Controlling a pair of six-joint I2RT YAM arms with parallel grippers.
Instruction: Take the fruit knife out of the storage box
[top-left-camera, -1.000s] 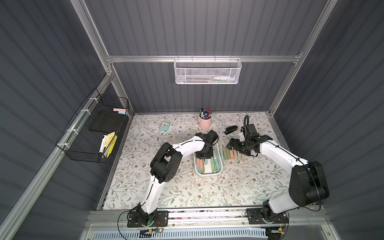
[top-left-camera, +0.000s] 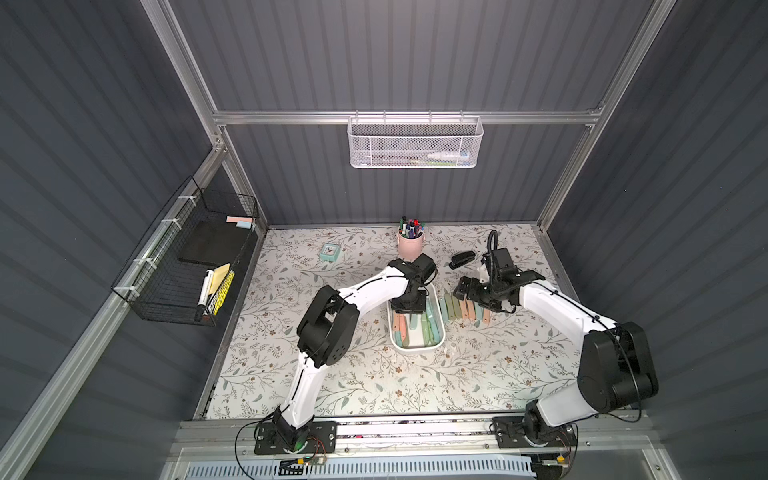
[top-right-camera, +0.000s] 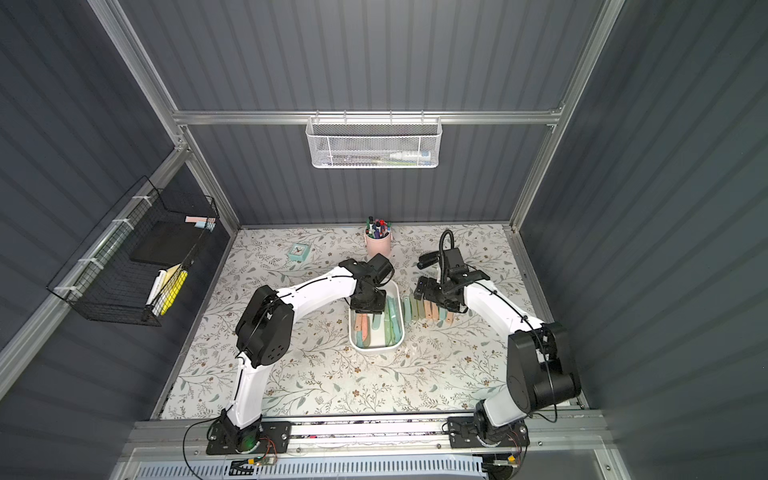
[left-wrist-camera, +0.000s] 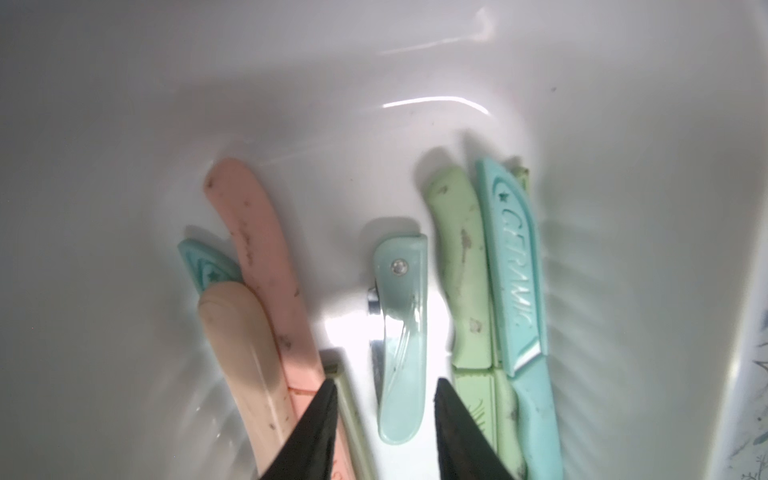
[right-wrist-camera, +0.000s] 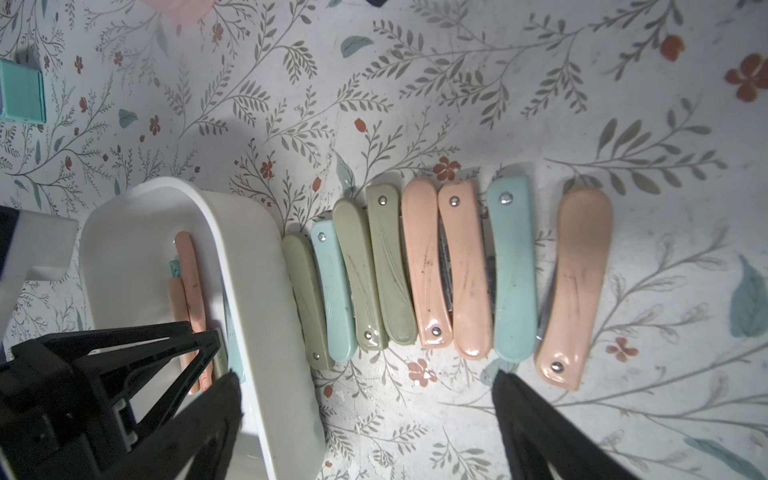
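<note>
The white storage box (top-left-camera: 416, 347) holds several folded knives in pink, green and teal, with a light-teal fruit knife (left-wrist-camera: 402, 336) in its middle. My left gripper is over the box, its fingertips apart on either side of that knife's lower end in the left wrist view; whether they grip anything is unclear. My right gripper stands open above a row of folded knives (right-wrist-camera: 432, 264) beside the box, nothing seen between its fingers.
A pink pen cup (top-left-camera: 409, 244) stands behind the box, a black stapler (top-left-camera: 461, 259) to its right and a small teal clock (top-left-camera: 329, 252) to its left. The front and left of the table are clear.
My left gripper has risen slightly over the last second, still over the box. The right arm has not visibly moved.
</note>
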